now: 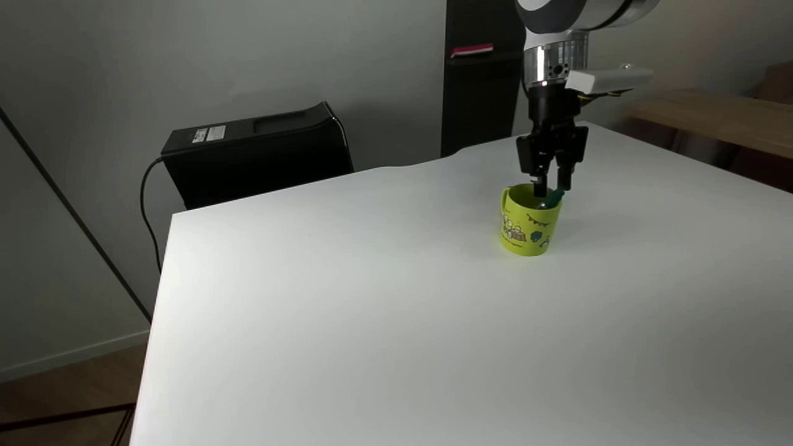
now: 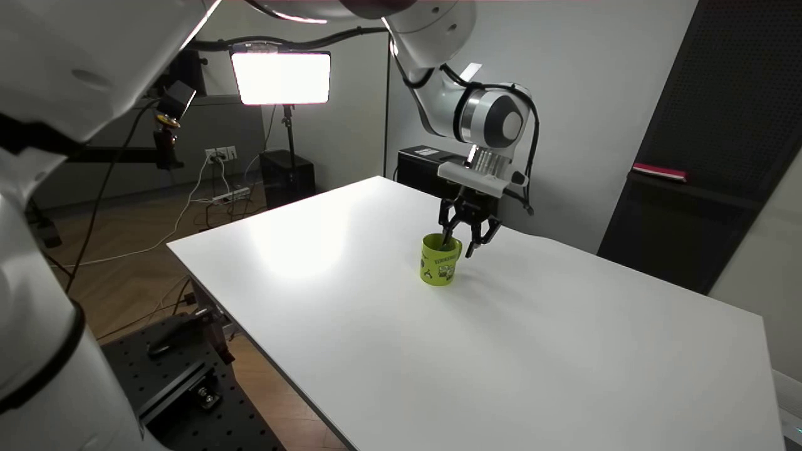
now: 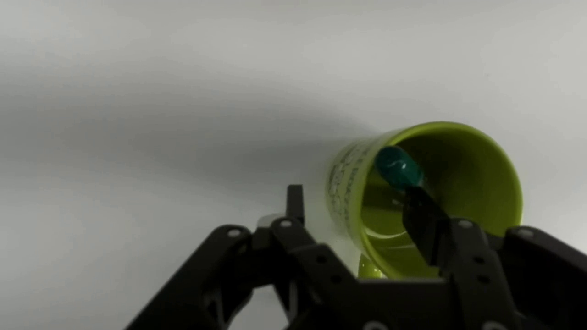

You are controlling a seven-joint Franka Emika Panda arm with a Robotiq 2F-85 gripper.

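An upright yellow-green mug (image 1: 526, 230) with printed figures stands on the white table. Inside it leans a teal-handled utensil (image 3: 399, 167), its end resting by the rim; its lower part is mostly hidden. My gripper (image 1: 552, 187) is right at the mug with its fingers spread apart. In the wrist view one finger (image 3: 421, 220) overlaps the mug's opening close to the teal handle, while the other finger (image 3: 295, 206) is outside the mug wall. Nothing shows held between them. From the second exterior side, too, the mug (image 2: 437, 264) has one finger over its opening and one beyond the handle.
The white table (image 1: 334, 312) is bare around the mug. A black box-shaped device (image 1: 256, 152) stands behind the table's far edge. A lit panel lamp (image 2: 282, 77) is beyond the table in the second exterior view.
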